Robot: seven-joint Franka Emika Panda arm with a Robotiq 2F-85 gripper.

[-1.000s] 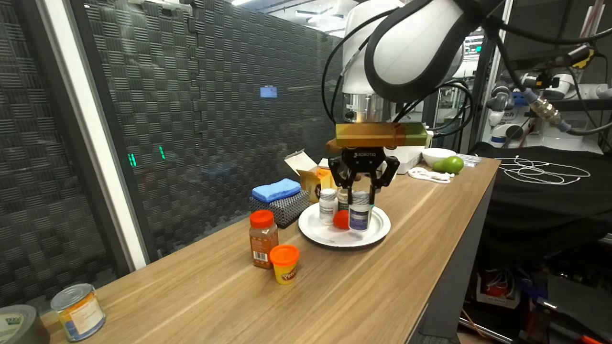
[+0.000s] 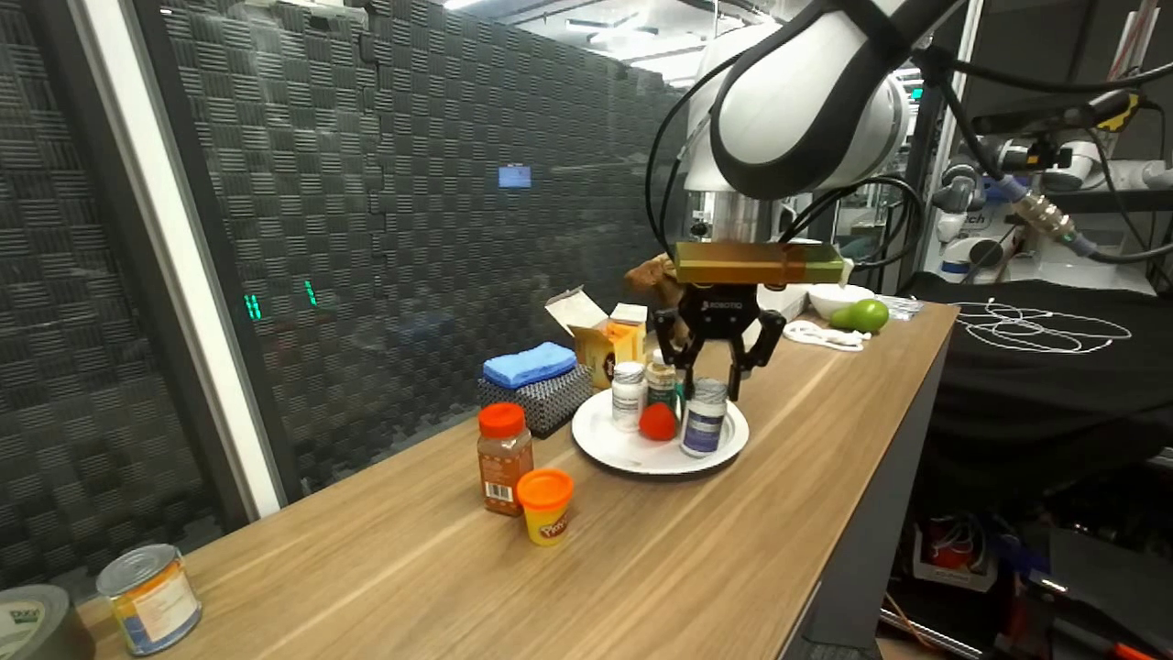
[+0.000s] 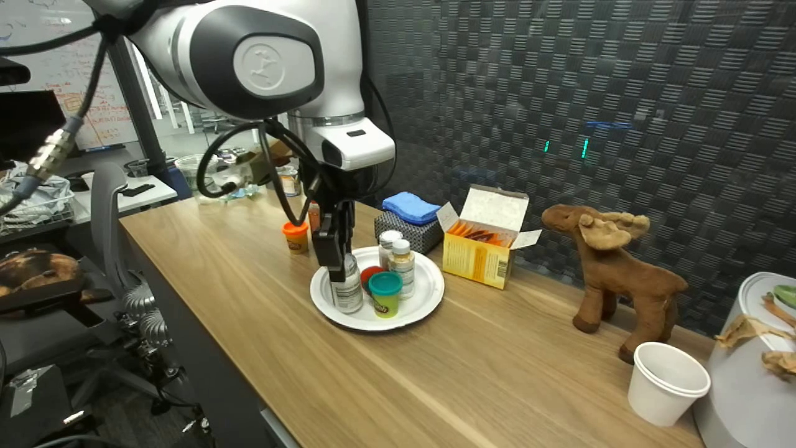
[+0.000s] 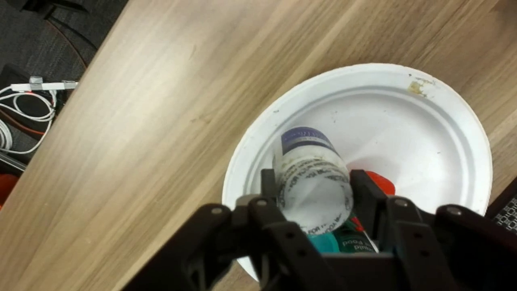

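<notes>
A white bottle with a purple label [image 2: 704, 424] stands on the white plate [image 2: 605, 449], leaning slightly in exterior view 1. Over its top is my gripper [image 2: 712, 390], part open, one finger on each side of the cap. From the wrist view, the bottle's white cap [image 4: 317, 199] lies between the fingertips, close to both; whether either one touches it is hard to tell. Sharing the plate are a red object [image 2: 659, 423], a white bottle [image 2: 628, 397], a bottle with a pale cap [image 3: 401, 267] and a teal-lidded Play-Doh tub [image 3: 385, 294].
An orange-lidded shaker [image 2: 505, 462] and an orange-lidded Play-Doh tub [image 2: 545, 506] stand in front of the plate. Behind it are a patterned box with a blue cloth [image 3: 411, 208] and an open yellow box [image 3: 477, 254]. A plush moose [image 3: 619, 269] and white cups [image 3: 666, 383] stand farther along.
The gripper and the purple-labelled bottle have moved a little to the right in exterior view 1. The bottle sits slightly lower and now leans; the arm above has shifted right too.
</notes>
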